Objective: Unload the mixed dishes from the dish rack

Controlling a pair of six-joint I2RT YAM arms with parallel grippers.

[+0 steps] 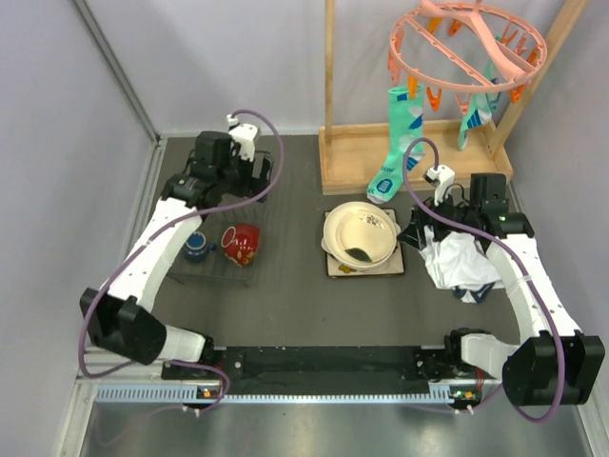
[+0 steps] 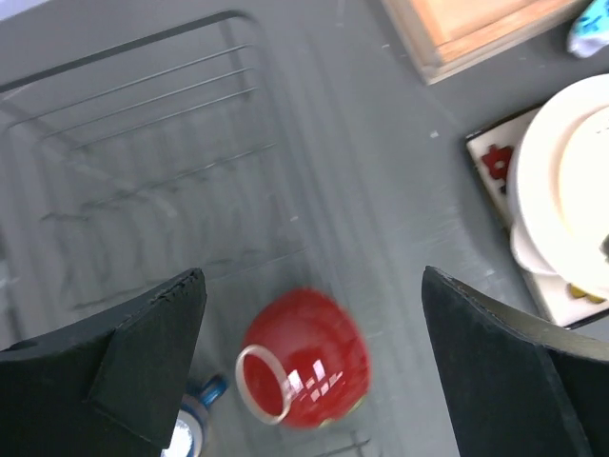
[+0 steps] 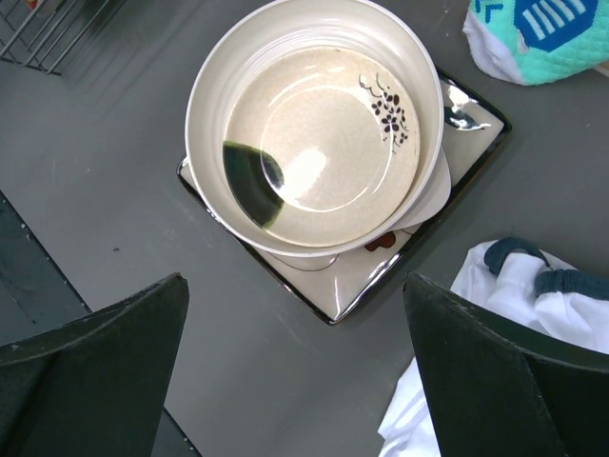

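Note:
In the wire dish rack [image 2: 181, 259], a red bowl [image 2: 319, 367] lies on its side near the front right. Left of it sits a small blue cup [image 1: 196, 247], partly cut off in the left wrist view. Above the rack my left gripper stands open, its fingers [image 2: 143, 352] apart and nothing between them. A cream plate [image 3: 324, 143] rests in a white two-handled bowl [image 3: 205, 152], stacked on a square tray-like plate [image 3: 333, 295] on the table. My right gripper hangs open to the right of this stack, empty.
White cloths with dark trim [image 1: 461, 259] lie at the right. Behind the dishes stands a wooden frame [image 1: 343, 157], with a pink hanger [image 1: 466, 48] and socks [image 1: 400, 143] hanging high. The table between rack and stack is bare.

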